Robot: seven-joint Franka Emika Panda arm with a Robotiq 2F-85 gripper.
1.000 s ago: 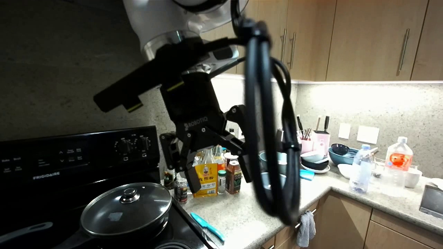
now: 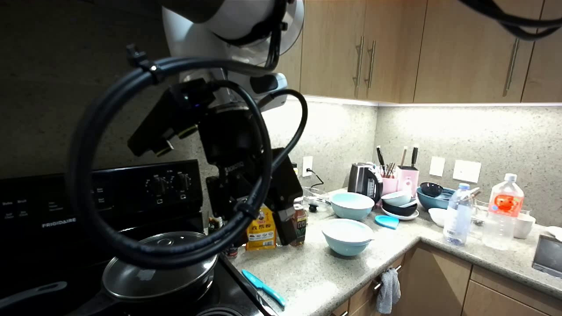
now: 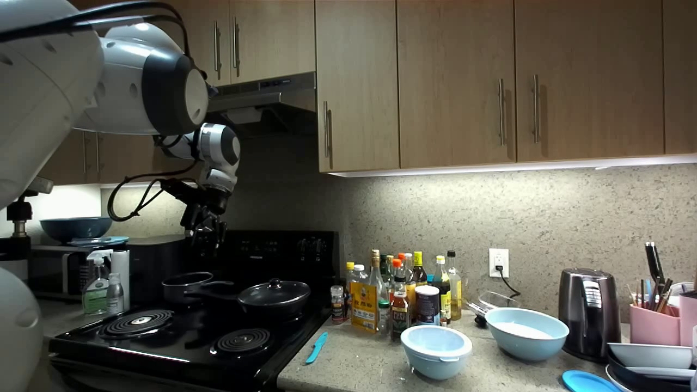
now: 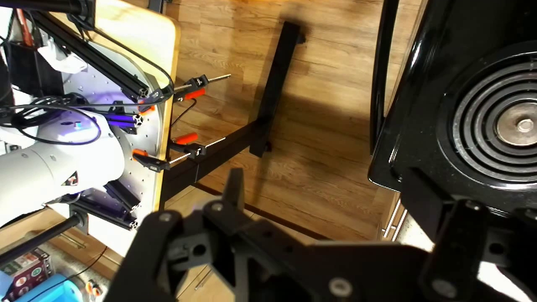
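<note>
My black gripper [image 2: 261, 239] hangs in the air in exterior view 1, its fingers apart and partly covered by a looping black cable. The wrist view shows the gripper wide open, with nothing between its fingers and the floor far beneath. In exterior view 2, the gripper [image 3: 207, 245] appears near the stove's back, small and dark. A lidded frying pan [image 3: 274, 298] sits on the stove. Two light-blue bowls stand on the counter: a nearer bowl [image 3: 436, 356] with a lid on it, and a farther bowl [image 3: 527, 333]. A blue knife [image 3: 317, 347] lies close to the stove.
Sauce bottles [image 3: 399, 307] crowd the counter beside the stove. A kettle [image 3: 589, 313], a blue lid [image 3: 588, 381] and stacked dishes stand farther right. Left of the pan rests a saucepan [image 3: 187, 286]. Bare counter shows between the knife and the nearer bowl.
The wrist has turned, and the cable has swung from the gripper's right side to a wide loop across its front and left. The fingers stay apart. Pan, bowls and knife have not moved.
</note>
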